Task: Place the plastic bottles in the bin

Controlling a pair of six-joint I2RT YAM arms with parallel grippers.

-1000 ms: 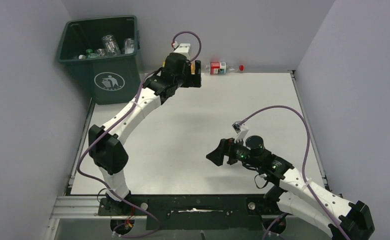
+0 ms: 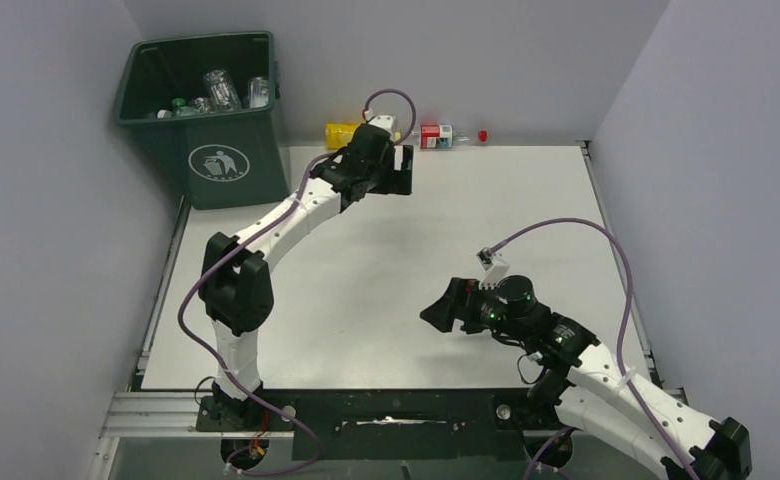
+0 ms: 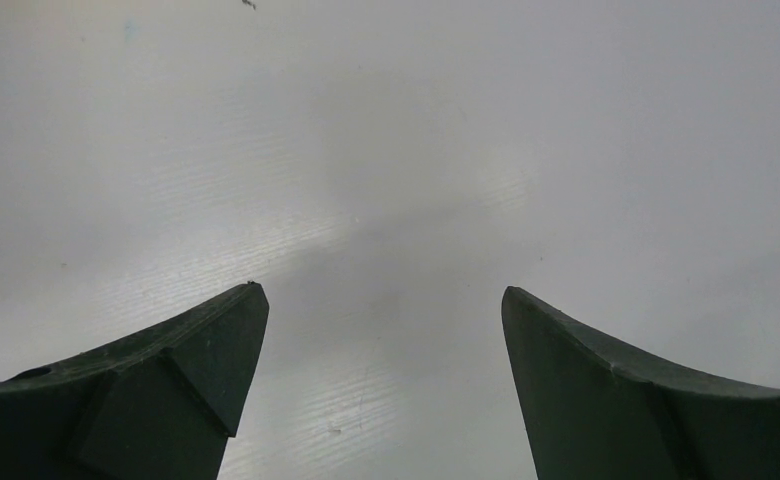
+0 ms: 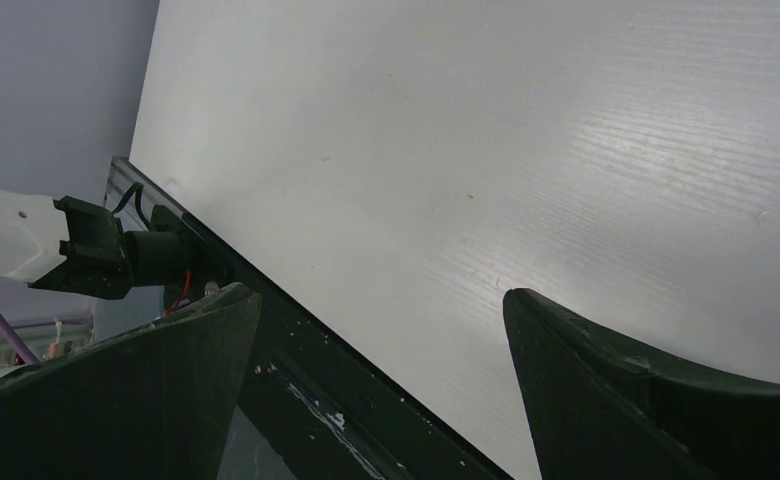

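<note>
In the top view, a yellow bottle [image 2: 341,135] and a clear bottle with red label and cap [image 2: 435,136] lie along the back edge of the white table. My left gripper [image 2: 399,165] hangs just in front of them, partly covering the yellow one. Its fingers stand apart over bare white surface in the left wrist view, nothing between them. My right gripper [image 2: 448,305] is open and empty over the front right of the table. The green bin [image 2: 224,160] at the back left holds several bottles.
The middle of the table [image 2: 366,280] is clear. Grey walls [image 2: 696,200] enclose the sides and back. A dark rail [image 2: 406,440] runs along the front edge.
My left gripper has moved toward the front and slightly right, uncovering more of the yellow bottle. My right arm has shifted slightly to the right.
</note>
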